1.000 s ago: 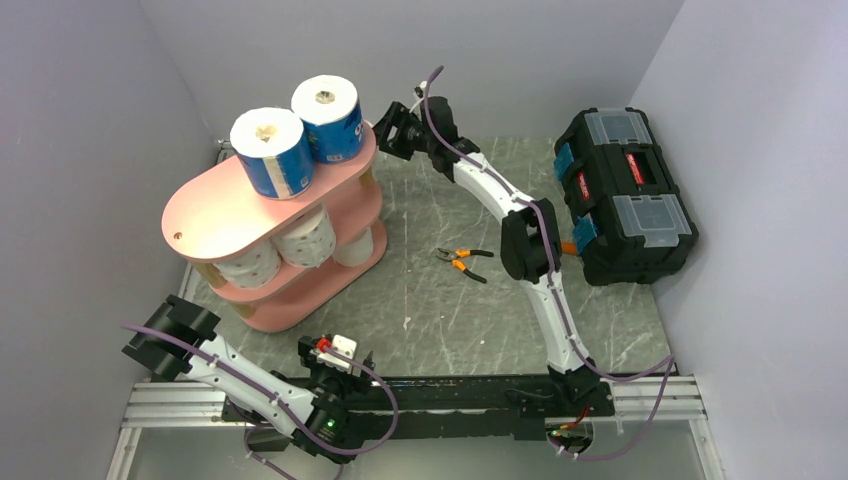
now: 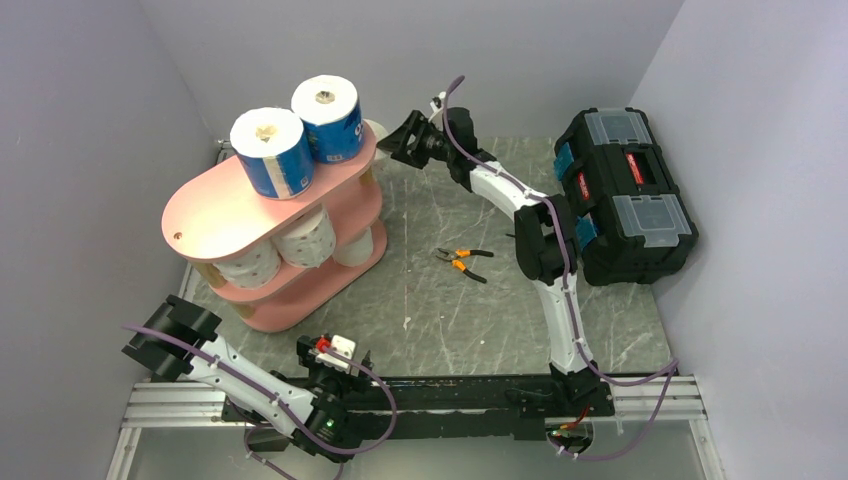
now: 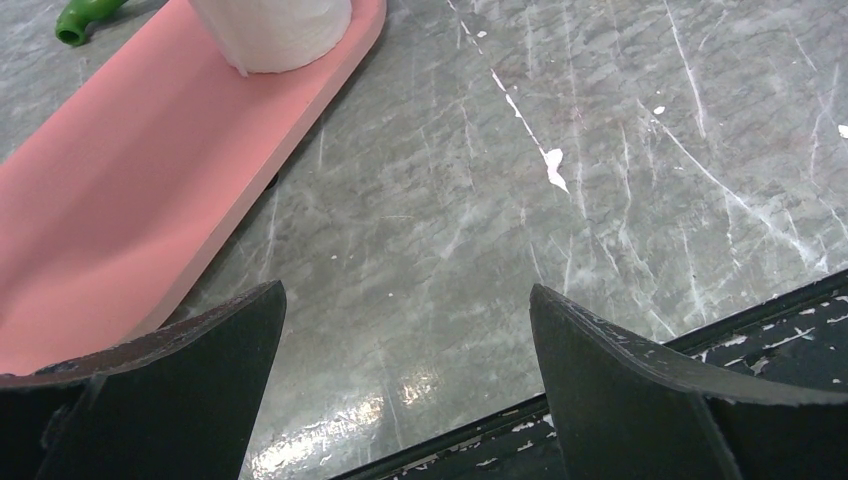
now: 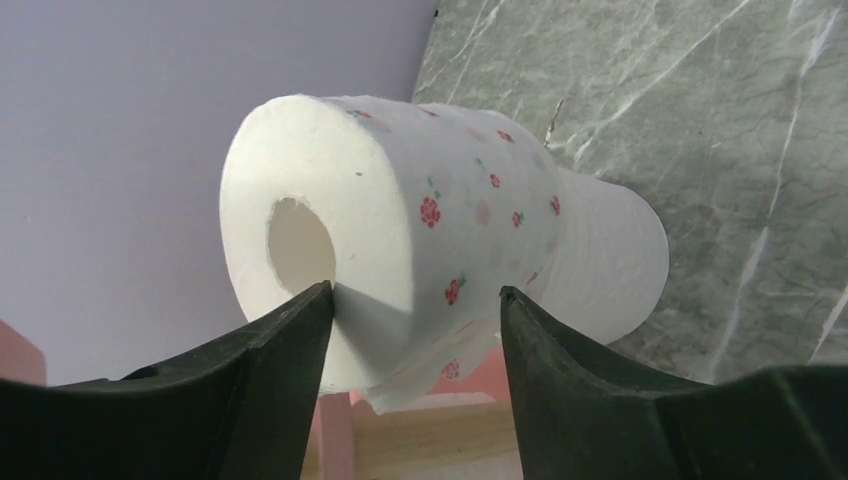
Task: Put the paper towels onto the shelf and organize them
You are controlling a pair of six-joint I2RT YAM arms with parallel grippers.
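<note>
Two blue-wrapped paper towel rolls (image 2: pixel 282 165) stand upright on the top board of the pink shelf (image 2: pixel 210 215). White patterned rolls (image 2: pixel 305 238) sit on the middle board, and another white roll (image 2: pixel 354 250) stands on the bottom board. At the shelf's back right end, a flower-printed roll (image 4: pixel 480 210) is in front of my right gripper. Its fingers are apart, the left one overlapping the roll's near end in view; contact cannot be made out. Over bare floor beside the shelf, my left gripper is open and empty.
Orange-handled pliers (image 2: pixel 465 262) lie on the grey marbled floor. Black toolboxes (image 2: pixel 630 195) stand along the right wall. A green object (image 3: pixel 85 20) lies beyond the bottom board. Between shelf and toolboxes the floor is mostly clear.
My right gripper has drawn back a little to the right from the shelf's back end, uncovering more of the white roll there. The left arm and the shelved rolls have stayed still.
</note>
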